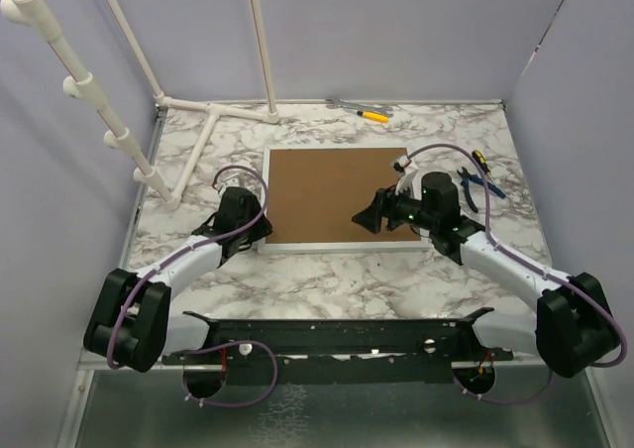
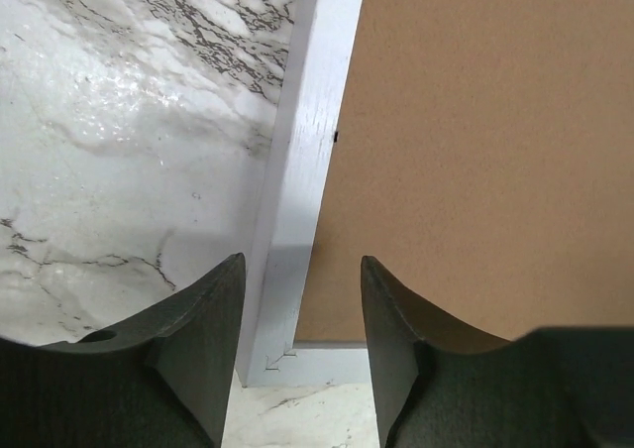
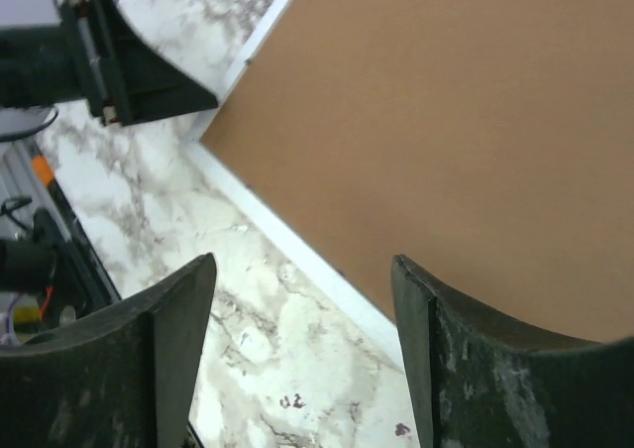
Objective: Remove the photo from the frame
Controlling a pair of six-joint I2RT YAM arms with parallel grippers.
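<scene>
A picture frame with white rails (image 1: pixel 337 248) lies face down on the marble table, its brown backing board (image 1: pixel 317 190) facing up. No photo shows. At the frame's front left corner is my left gripper (image 1: pixel 262 234). In the left wrist view its fingers (image 2: pixel 220 304) stand apart, the left rail (image 2: pixel 300 180) running through the gap between them; how far above it they are, I cannot tell. My right gripper (image 1: pixel 370 218) hangs over the right front part of the board. It is open with nothing held, the front rail (image 3: pixel 287 238) passing below it.
A wrench and a yellow-handled tool (image 1: pixel 372 116) lie behind the frame. Blue pliers (image 1: pixel 469 187) and another tool are on the right. White pipes (image 1: pixel 198 156) stand at back left. The marble in front of the frame is clear.
</scene>
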